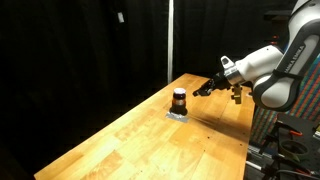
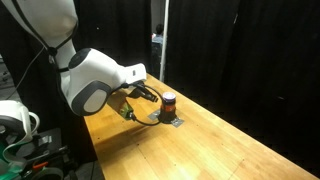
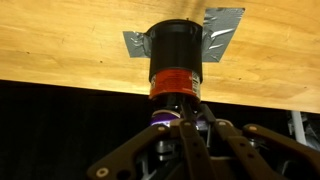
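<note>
A black cylindrical canister (image 1: 179,103) with a pale top stands upright on the wooden table, on a patch of silver tape (image 1: 177,117). From the wrist it shows as a black body (image 3: 175,45) with an orange-red band (image 3: 175,82) and a pale purple rim (image 3: 164,117) near my fingers. My gripper (image 1: 198,93) hangs to the right of the canister's top, with a small gap between them in exterior view 1. The fingers look shut; what lies between the dark fingertips cannot be made out. In exterior view 2 the gripper (image 2: 154,96) is left of the canister (image 2: 168,107).
The wooden table (image 1: 130,140) is bare towards the left and front. Black curtains (image 1: 70,70) stand behind it, with a pale vertical pole (image 1: 170,40). The silver tape (image 3: 220,32) lies flat around the canister's foot.
</note>
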